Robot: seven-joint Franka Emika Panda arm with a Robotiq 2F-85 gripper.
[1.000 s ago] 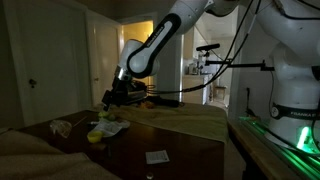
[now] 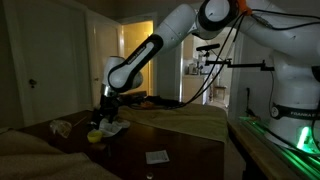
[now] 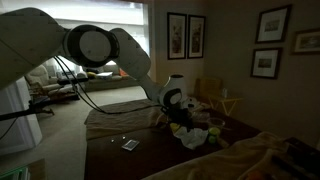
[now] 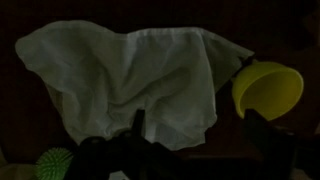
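A white cloth (image 4: 130, 80) lies crumpled on the dark table, below my gripper in the wrist view. To its right is a yellow cup (image 4: 268, 90), its opening partly turned toward the camera. A green spiky ball (image 4: 54, 163) sits at the lower left. In exterior view 1 my gripper (image 2: 103, 108) hangs low over the cloth (image 2: 116, 128), near the yellow cup (image 2: 95, 135). The fingers stand open, apart at the bottom of the dim wrist view, and nothing shows held. Whether they touch the cloth, I cannot tell.
A flat white card (image 2: 157, 157) lies on the bare table in front. Brown fabric (image 2: 40, 158) covers the near left of the table, and a tan cover (image 2: 190, 120) lies behind. The right front of the table is clear.
The arm has moved left and lower in exterior view 1, bringing the gripper down toward the cloth. It now hides the green spiky ball seen behind. Cloth, cup and card look unmoved.
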